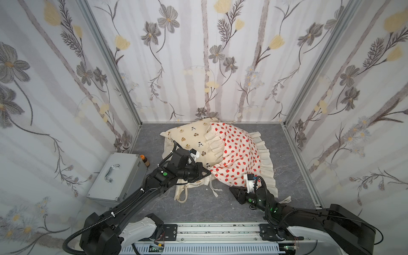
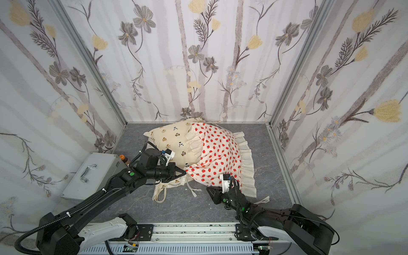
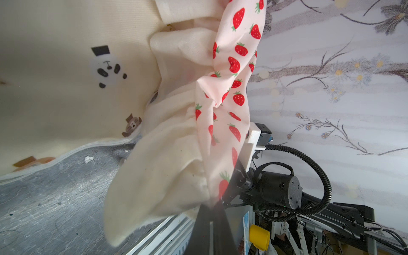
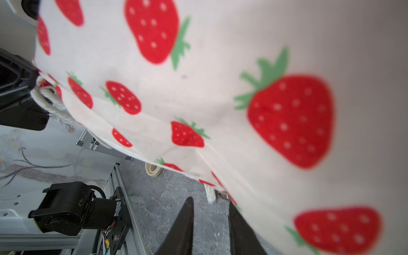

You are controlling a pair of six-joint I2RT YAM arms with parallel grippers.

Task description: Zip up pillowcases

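Observation:
The strawberry-print pillowcase [image 1: 238, 148] bulges on the floor, its near corner drawn toward the left arm. At that corner my left gripper [image 1: 209, 172] is shut, with the fabric pinched at its fingertips in the left wrist view. Under the near edge of the pillowcase, my right gripper stands part open. Nothing is clamped between its fingers. The strawberry edge [image 4: 165, 163] passes just beyond and above them. A small greyish piece [image 4: 223, 195] shows at that edge, possibly the zip pull; it is too blurred to tell.
A cream animal-print pillowcase [image 1: 187, 136] lies beside and partly beneath the strawberry one. White tassels [image 1: 216, 192] and a strap loop [image 1: 182, 196] rest on the floor. A silver case [image 1: 114, 176] and an orange-capped bottle [image 1: 144, 160] stand at left. Bare floor is at right.

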